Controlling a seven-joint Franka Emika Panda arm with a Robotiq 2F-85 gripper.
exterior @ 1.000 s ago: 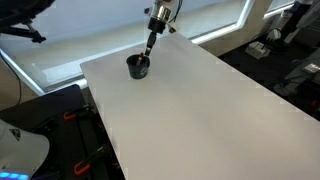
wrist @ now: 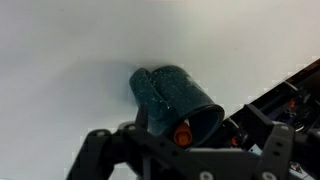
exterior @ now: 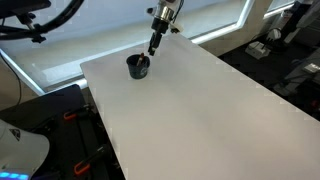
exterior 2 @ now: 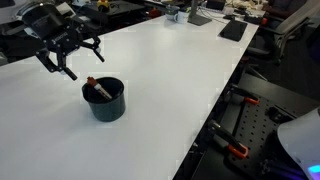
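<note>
On the white table stands a dark round cup point(exterior 2: 104, 103), upright, with an orange-red and whitish stick-like thing point(exterior 2: 99, 87) leaning inside it and poking over the rim. My gripper point(exterior 2: 86, 62) is open just above and behind the cup in exterior view 2, with nothing held between its fingers. From the wrist view, the cup point(wrist: 187, 95) lies below the fingers, and the orange-red end point(wrist: 183, 134) shows inside its mouth. The cup's dark speckled handle stands out from its wall there.
Most of the white table point(exterior: 210, 105) is bare. A black cart-like frame point(exterior 2: 262, 125) stands against one edge, with a white rounded body point(exterior: 20, 150) beside it. Several small items sit at the far end of the table in exterior view 2.
My gripper has risen slightly from the cup, and its fingers look farther apart. The cup stays in place. A dark cable loop is in the upper left corner.
</note>
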